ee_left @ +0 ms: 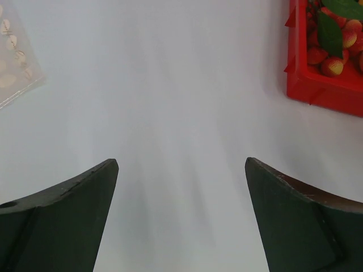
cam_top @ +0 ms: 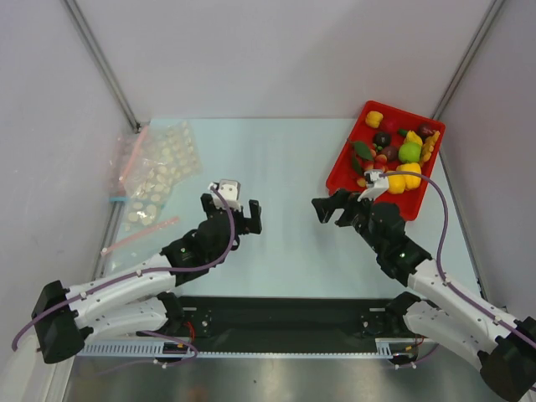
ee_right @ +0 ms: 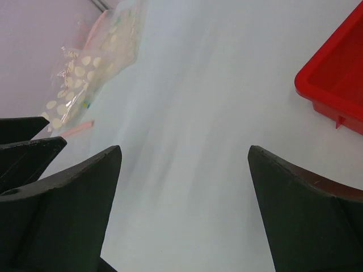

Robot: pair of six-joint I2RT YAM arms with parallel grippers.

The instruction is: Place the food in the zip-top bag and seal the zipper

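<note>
Clear zip top bags [cam_top: 159, 176] with pale dots and pinkish zipper strips lie piled at the table's left, also at the edge of the left wrist view [ee_left: 14, 62]. A red bin [cam_top: 343, 172] of food, including a green apple [cam_top: 409, 152], yellow peppers [cam_top: 412, 176] and leafy fruit, sits at the back right. My left gripper [cam_top: 233, 209] hangs open over the middle-left of the table, right of the bags, nothing between its fingers. My right gripper [cam_top: 333, 206] is open and empty, just left of the bin's front corner.
The white table [cam_top: 264, 142] is bare through the middle, between bags and bin. Walls close it in at the back and both sides, with a dark edge [cam_top: 276, 306] along the front.
</note>
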